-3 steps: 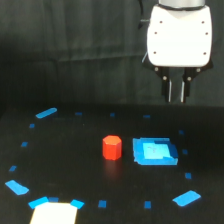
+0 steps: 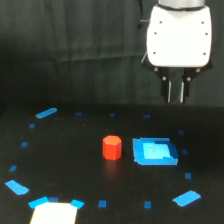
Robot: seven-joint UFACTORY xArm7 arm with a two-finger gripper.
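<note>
A red hexagonal block (image 2: 112, 148) stands on the black table, left of a blue square (image 2: 168, 160). Inside the square's outline is a lighter blue patch (image 2: 155, 150). Up at the right my gripper (image 2: 175, 98) hangs below the white wrist housing, well above the table and the square. Its two dark fingers point down with a gap between them, and nothing shows in that gap.
Small blue tape marks lie around the table, including longer strips (image 2: 46, 113) at the far left and (image 2: 187, 198) at the near right. A pale cream object (image 2: 54, 214) is cut off by the bottom edge. Dark curtain hangs behind.
</note>
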